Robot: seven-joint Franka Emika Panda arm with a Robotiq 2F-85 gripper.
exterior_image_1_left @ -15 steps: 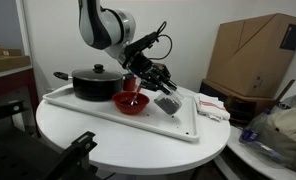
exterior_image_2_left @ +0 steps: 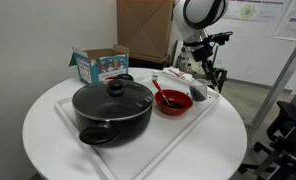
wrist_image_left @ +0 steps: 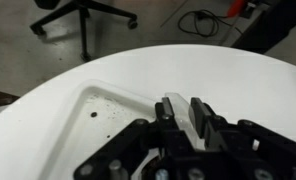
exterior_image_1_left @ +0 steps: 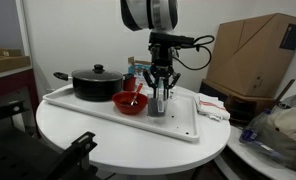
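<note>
My gripper (exterior_image_1_left: 161, 91) points down over the tray's right part, shut on a small grey cup-like object (exterior_image_1_left: 156, 108). In the second exterior view the grey object (exterior_image_2_left: 199, 91) appears close beside the red bowl (exterior_image_2_left: 174, 103). A pale strip of it (wrist_image_left: 180, 106) shows between the dark fingers in the wrist view; its exact shape is hard to make out. The object stands nearly upright at the tray (exterior_image_1_left: 183, 128), though whether it touches the surface I cannot tell. A red-handled utensil (exterior_image_2_left: 158, 88) leans in the bowl.
A black lidded pot (exterior_image_2_left: 113, 108) takes up the tray's other end. Behind stand a blue-and-red box (exterior_image_2_left: 98, 64) and a cloth (exterior_image_1_left: 212, 107). The tray's front right part is bare, and the round white table (exterior_image_1_left: 128, 150) is clear in front.
My arm has swung to the right, and the gripper has turned to point down. The grey object went from tilted to nearly upright and stayed in the gripper.
</note>
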